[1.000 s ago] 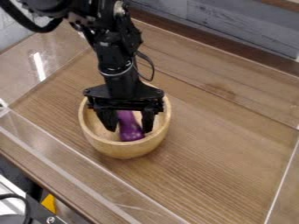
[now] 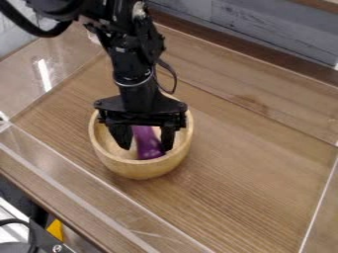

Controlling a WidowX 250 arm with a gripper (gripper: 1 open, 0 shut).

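Note:
A round pale wooden bowl [image 2: 138, 166] sits on the wooden table. Inside it lies a purple object [image 2: 146, 143]. The black gripper [image 2: 142, 137] hangs down into the bowl over the purple object, its fingers apart on either side of it. Whether they touch the object cannot be seen clearly.
Bare tabletop [image 2: 251, 168] stretches to the right of the bowl and behind it. A clear plastic edge runs along the left front. A grey wall [image 2: 251, 30] stands at the back, and cables and a yellow item [image 2: 54, 228] lie off the table at bottom left.
The arm has shifted very slightly right over the last second, with the gripper still down in the bowl. The bowl and purple object look nearly unchanged.

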